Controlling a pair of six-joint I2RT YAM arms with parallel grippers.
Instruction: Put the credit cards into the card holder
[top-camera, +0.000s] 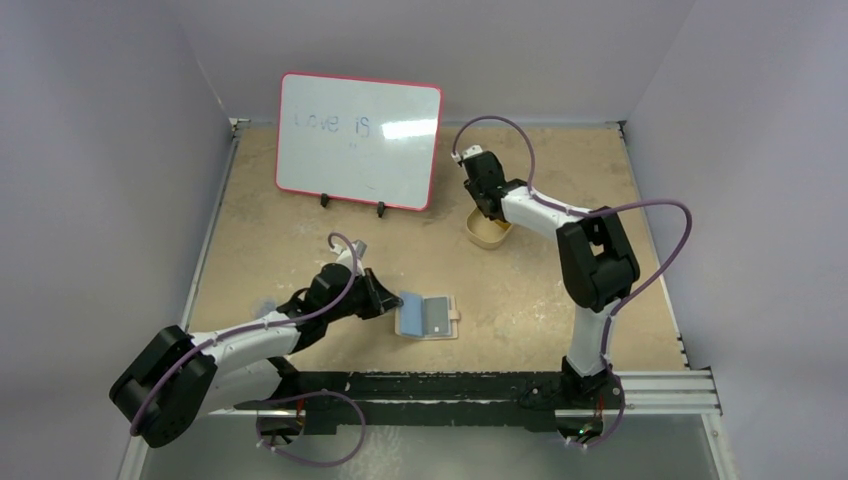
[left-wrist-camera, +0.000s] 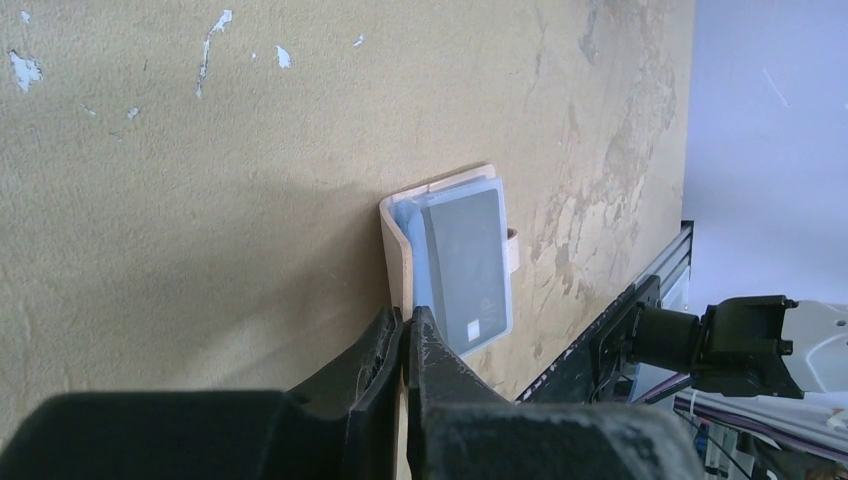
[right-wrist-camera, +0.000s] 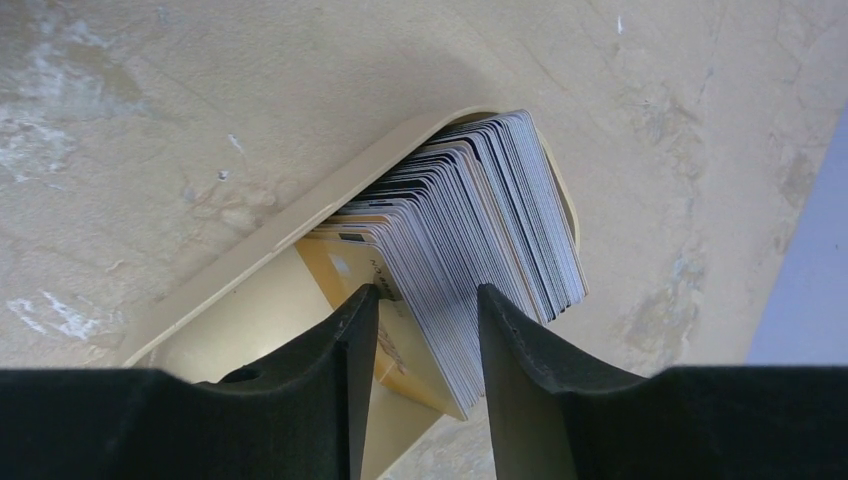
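The card holder (top-camera: 412, 336) lies spread at the front middle, with a blue sleeve (top-camera: 411, 314) and a grey-looking sleeve panel (left-wrist-camera: 466, 262) inside. My left gripper is shut on the thin edge of its beige cover (left-wrist-camera: 398, 262), which stands raised. A thick stack of credit cards (right-wrist-camera: 470, 220) leans in a beige oval container (right-wrist-camera: 230, 265), the front card (right-wrist-camera: 350, 275) yellow. Reaching into the container, my right gripper is part open, one finger against the yellow card and the other over the stack's edges, with cards between them. In the top view the right fingers are hidden.
A whiteboard (top-camera: 358, 135) with a red frame and handwriting stands at the back left. The tabletop (top-camera: 560, 290) is bare between the container (top-camera: 487, 238) and the card holder. Grey walls rise on both sides.
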